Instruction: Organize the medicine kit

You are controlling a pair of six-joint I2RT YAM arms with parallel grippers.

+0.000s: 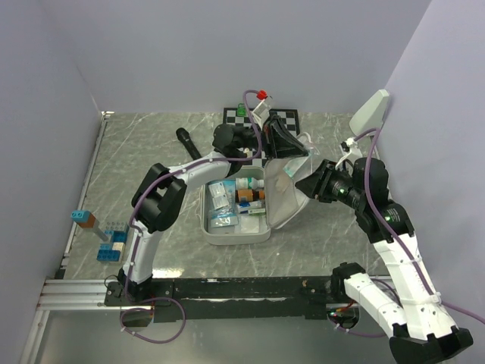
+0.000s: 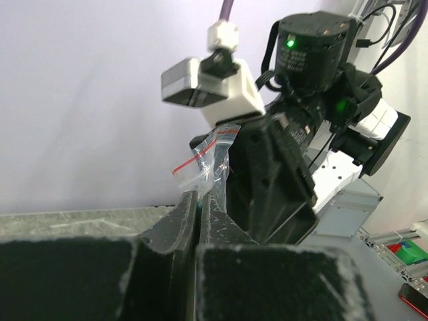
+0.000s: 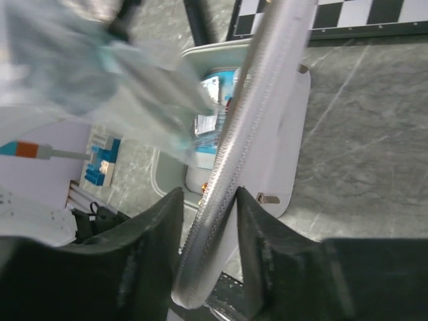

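Observation:
The open medicine kit (image 1: 235, 236) holds pill bottles (image 1: 248, 195), packets (image 1: 222, 197) and boxes, with its lid (image 1: 283, 199) raised on the right. Above it, my left gripper is shut on a clear zip bag (image 2: 204, 160) with a red seal line. My right gripper is at the lid's upper right, its fingers either side of the silvery zipped edge (image 3: 233, 154); whether they grip it is unclear. The bag is blurred in the right wrist view.
A checkered board (image 1: 285, 119) lies behind the kit, a black tool (image 1: 188, 142) at back left, blue blocks (image 1: 111, 251) at front left. The table's right part is fairly clear.

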